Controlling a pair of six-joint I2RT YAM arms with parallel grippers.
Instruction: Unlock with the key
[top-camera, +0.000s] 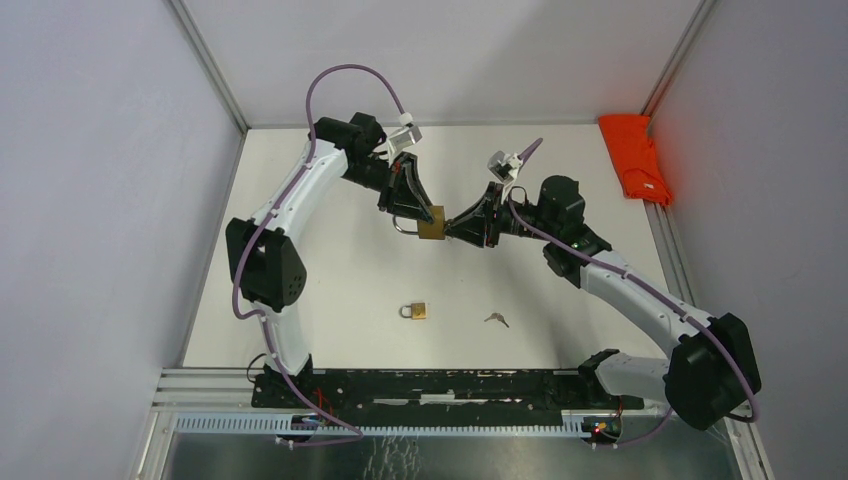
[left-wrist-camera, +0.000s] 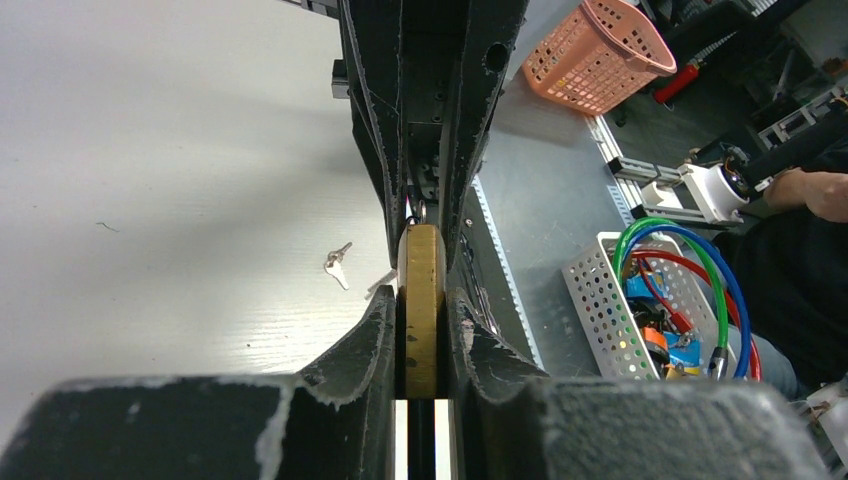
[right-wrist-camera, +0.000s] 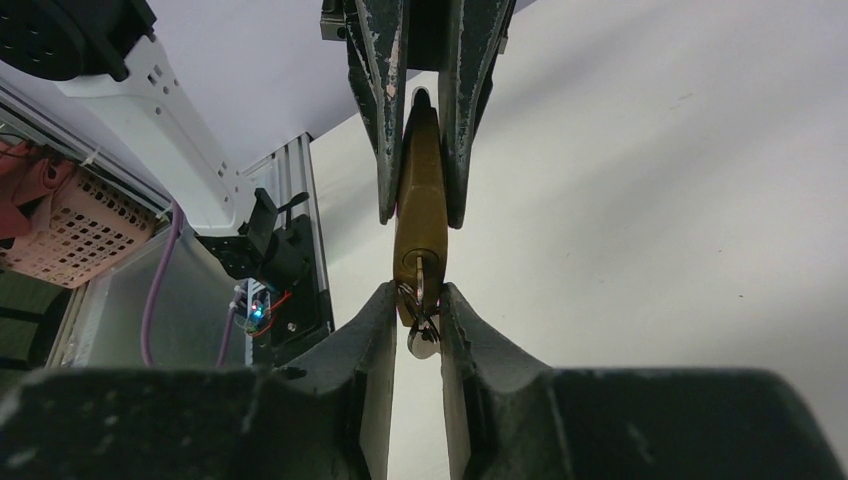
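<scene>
A large brass padlock is held above the table, with my left gripper shut on it; in the left wrist view its narrow brass edge shows between the fingers. From the padlock's end sticks a key, its tip hidden inside, with a spare key hanging below. My right gripper is partly open around this key, one finger on each side. Light shows between these fingers lower down. Whether either finger touches the key, I cannot tell.
On the table lie a small brass padlock and loose keys. An orange-red cloth rests at the back right. Both grippers are close together over the middle; the table around them is mostly clear.
</scene>
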